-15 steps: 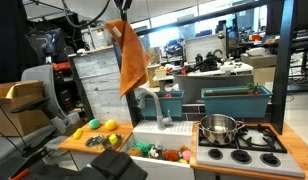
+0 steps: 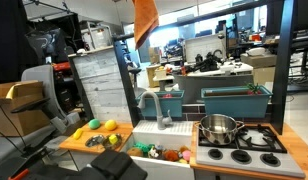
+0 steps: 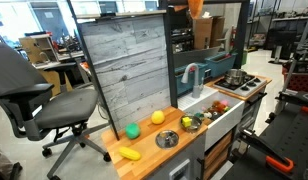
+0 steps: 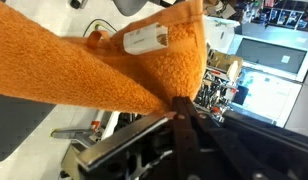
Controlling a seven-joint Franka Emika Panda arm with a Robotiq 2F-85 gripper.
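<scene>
An orange cloth (image 2: 146, 18) hangs at the top edge of exterior view 1, high above the counter with the sink. Its lower end, a strip of orange cloth (image 3: 196, 8), shows at the top of exterior view 2. The wrist view has the cloth (image 4: 89, 75) spread wide, with a white label (image 4: 146, 40) on it. There my black gripper is shut on the cloth's edge at its fingertips. Neither exterior view shows the gripper itself.
Below stand a sink (image 2: 162, 138) with a grey faucet (image 2: 154, 104) and several items in it. A steel pot (image 2: 220, 128) sits on the stove (image 2: 244, 150) at right. Toy fruit, including a yellow banana (image 3: 129, 153), lies on the wooden counter. A marbled panel (image 3: 129, 75) rises behind.
The cloth has risen steadily and shifted slightly right in exterior view 1. The gripper, visible there one second ago, has gone out through the top. The counter items have stayed put.
</scene>
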